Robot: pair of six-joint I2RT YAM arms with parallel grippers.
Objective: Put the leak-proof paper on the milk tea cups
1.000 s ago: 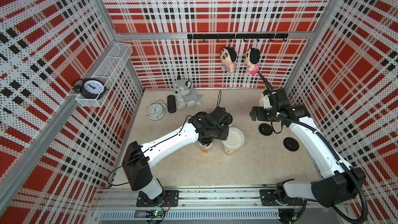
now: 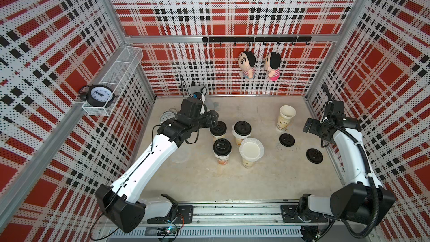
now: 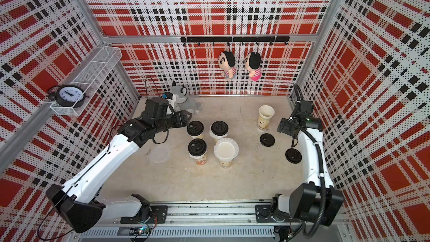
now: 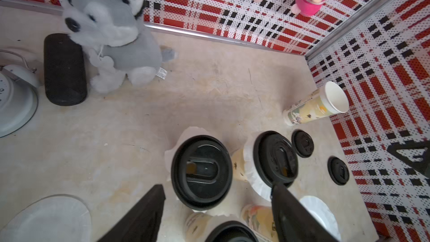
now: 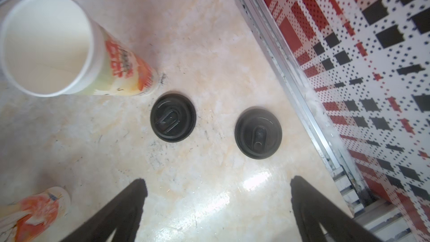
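Note:
Paper (image 2: 252,148) with a frilled edge lies over the mouth of the front-right cup (image 3: 225,162). Three cups beside it wear black lids (image 4: 202,172), and pale frilled paper pokes out under at least two of these. One cup (image 5: 117,69) at the back right is uncovered and looks empty inside. A flat white disc (image 4: 47,220), probably another sheet of paper, rests on the table at the left. My left gripper is open and empty, above and left of the lidded cups. Over the right side, my right gripper stands open and holds nothing.
Two loose black lids (image 5: 173,117) lie at the right, near the side wall. A grey plush dog (image 4: 114,31), a black case (image 4: 65,69) and a white clock (image 4: 13,100) occupy the back left. The front of the table is bare.
My left arm has swung left and back from over the cups, bringing the lidded cups into view. My right gripper has moved right, away from the uncovered cup. The paper stays on its cup.

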